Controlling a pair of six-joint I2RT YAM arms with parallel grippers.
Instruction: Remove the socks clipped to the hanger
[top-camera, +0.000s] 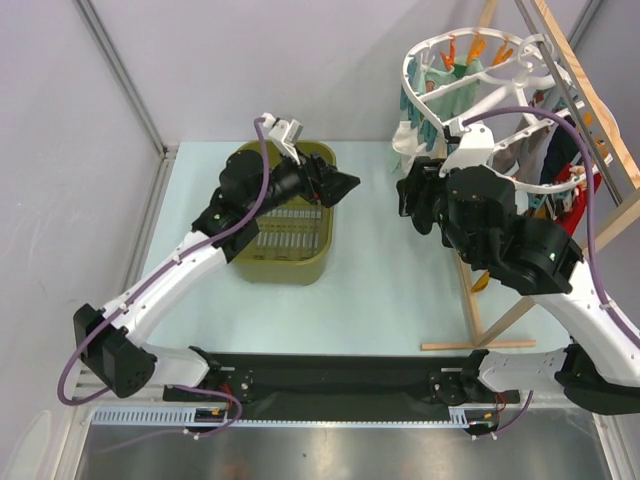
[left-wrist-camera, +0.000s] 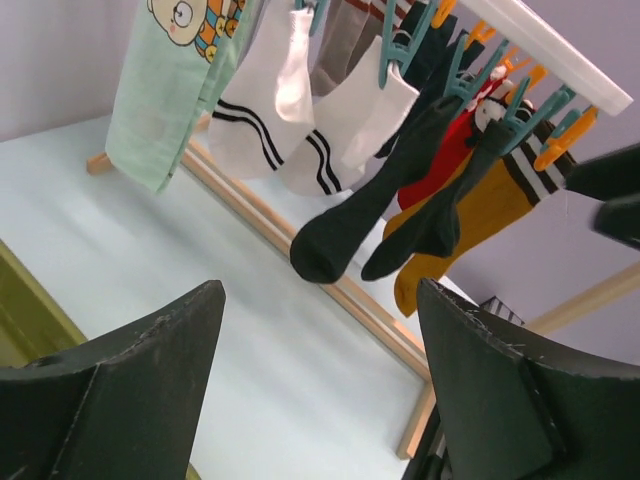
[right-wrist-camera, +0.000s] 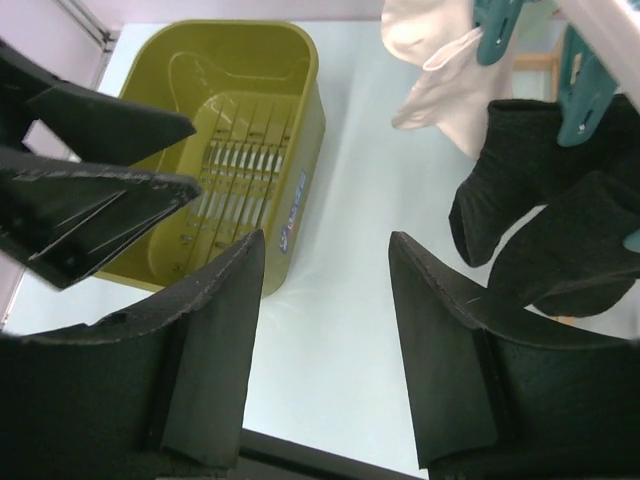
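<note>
The round white hanger (top-camera: 425, 98) hangs at the right with several socks clipped to it. In the left wrist view, black socks (left-wrist-camera: 345, 225) dangle beside white socks with black stripes (left-wrist-camera: 245, 125), a green patterned cloth (left-wrist-camera: 155, 105) and a mustard sock (left-wrist-camera: 480, 215). My right gripper (top-camera: 418, 200) is at the hanger's left side, close to a dark sock. Its fingers are apart and the gap between them is empty; black socks (right-wrist-camera: 560, 210) hang to their right. Over the right part of the olive basket (top-camera: 290, 268), my left gripper (top-camera: 338, 187) stands open, holding nothing.
A wooden stand (top-camera: 500, 345) carries the hanger on the right, its foot bar on the table. The white table (top-camera: 380, 290) is clear between basket and stand. Part of the left gripper shows near the basket in the right wrist view.
</note>
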